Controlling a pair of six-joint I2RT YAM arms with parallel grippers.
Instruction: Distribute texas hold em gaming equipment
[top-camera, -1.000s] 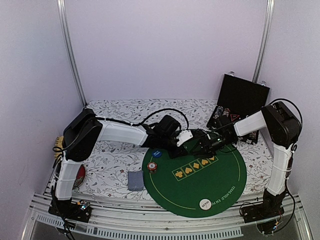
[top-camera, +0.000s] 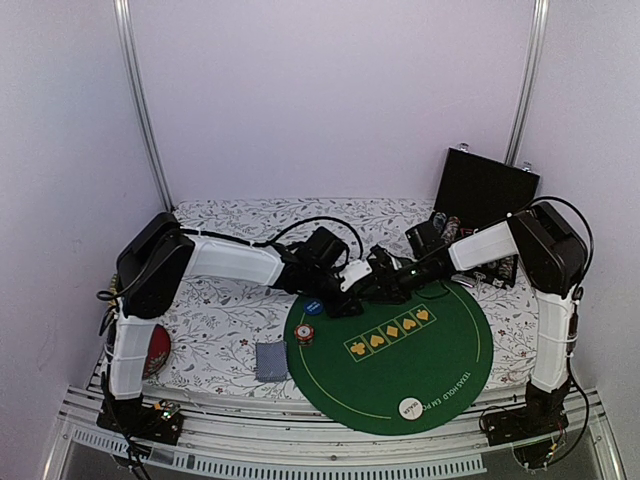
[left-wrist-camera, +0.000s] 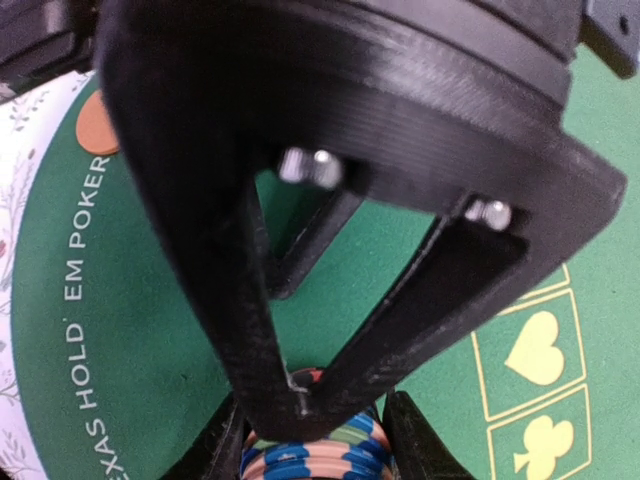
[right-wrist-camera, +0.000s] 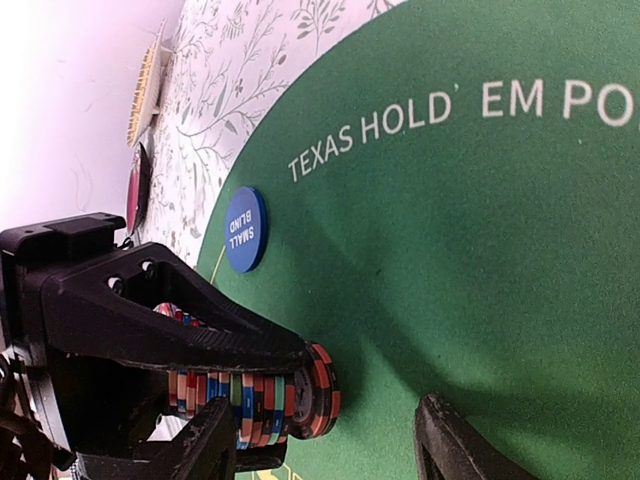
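Both grippers meet over the back of the green poker mat (top-camera: 420, 370). My left gripper (top-camera: 350, 300) is shut on a stack of multicoloured chips (right-wrist-camera: 250, 405), which lies sideways between its fingers, low over the felt. My right gripper (top-camera: 385, 285) is right beside it; in the right wrist view its fingertips (right-wrist-camera: 440, 435) are apart, part open, near the chips. A blue small blind button (right-wrist-camera: 245, 228) lies on the mat, and a white dealer button (top-camera: 410, 408) is at the front.
An open black chip case (top-camera: 485, 185) stands at the back right. A red-and-white chip stack (top-camera: 304, 333) and a card deck (top-camera: 271, 361) are at the mat's left. The mat's front half is mostly clear.
My right arm has shifted slightly left and up in the top view, closer to my left gripper, which has moved slightly left.
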